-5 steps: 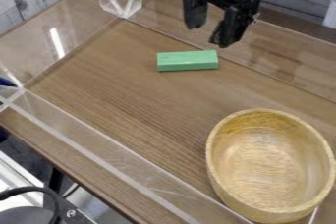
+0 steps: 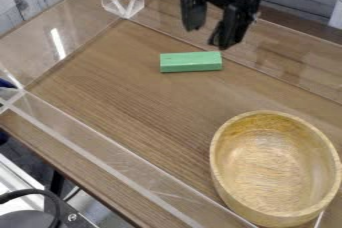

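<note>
My black gripper (image 2: 210,24) hangs open at the top centre of the camera view, over the wooden table (image 2: 120,122). Below it on the table lies a green block (image 2: 190,61), with nothing seen between the fingers. A round pale-yellow bowl (image 2: 273,167) sits at the lower right.
A clear plastic bracket (image 2: 122,0) stands at the upper left. Clear plastic edging runs along the table's left side. A black cable shows at the bottom-left corner, off the table. The middle and left of the table are clear.
My gripper has shifted slightly. The green block and bowl have not moved.
</note>
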